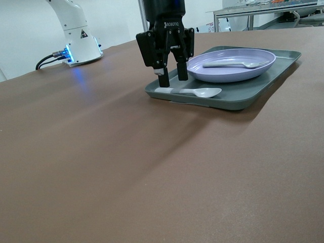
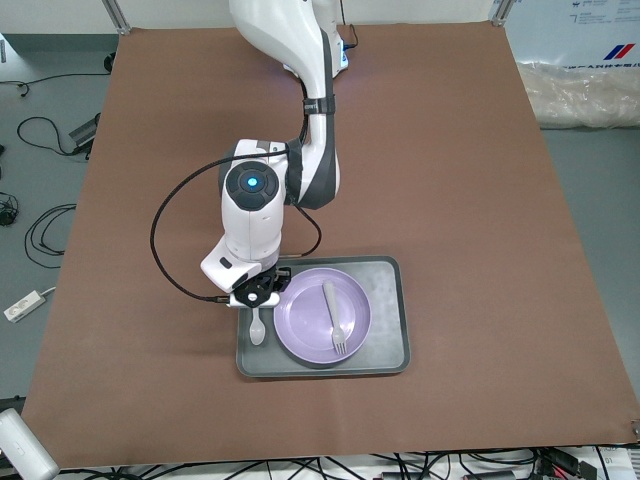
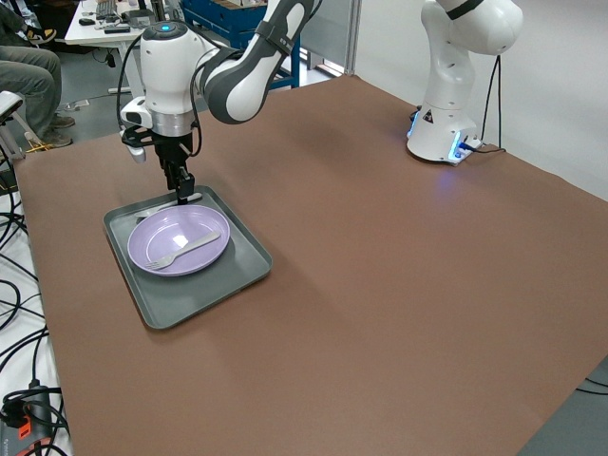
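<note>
A grey tray (image 2: 380,355) holds a lilac plate (image 2: 302,330), on which lies a white fork (image 2: 336,325). A white spoon (image 2: 256,332) lies on the tray beside the plate, in the top view at the near side (image 1: 205,92). My black gripper (image 1: 172,75) stands over the spoon's handle end beside the plate, open, its fingers apart with nothing seen held between them. In the right view the gripper (image 3: 178,190) is at the tray's back edge, partly hiding the spoon.
The brown table (image 2: 450,200) is mostly clear around the tray. My white arm base (image 3: 442,133) stands at the table's edge. Cables and equipment (image 3: 33,418) lie beyond another edge.
</note>
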